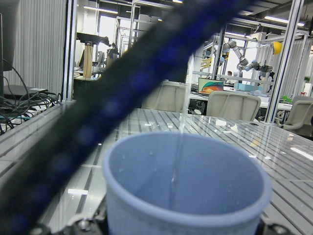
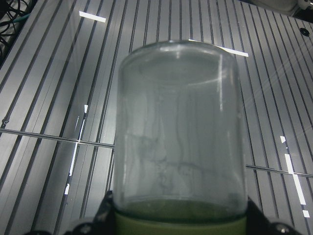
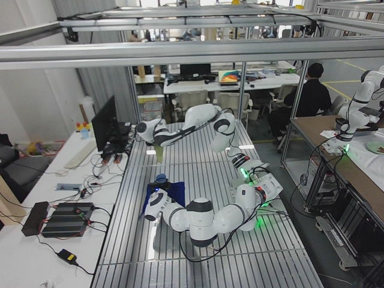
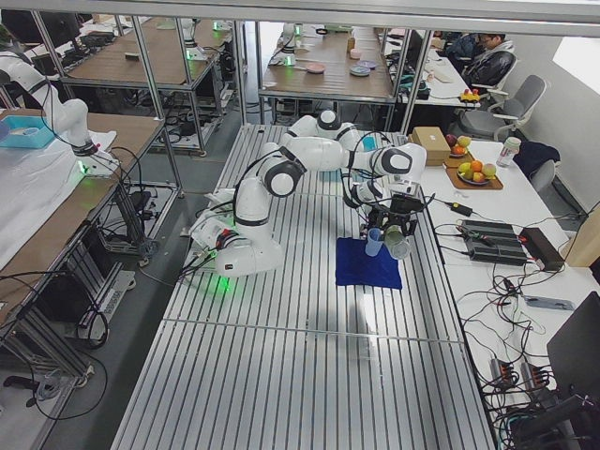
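Observation:
A blue plastic cup (image 1: 188, 196) fills the lower middle of the left wrist view, gripped by my left gripper; in the camera left view the cup (image 3: 161, 179) is over a dark blue cloth (image 3: 177, 195). A dark blurred band crosses the left wrist view diagonally. A clear container with green contents (image 2: 178, 127) fills the middle of the right wrist view, held in my right gripper; in the camera left view it (image 3: 159, 153) hangs above the blue cup. In the camera right view it overlaps the cup and cloth.
The slatted metal table (image 4: 281, 375) is mostly clear around the cloth. A side table (image 3: 72, 180) along the left holds a monitor (image 3: 107, 129), cables and black boxes. Metal frame posts and beams surround the workspace.

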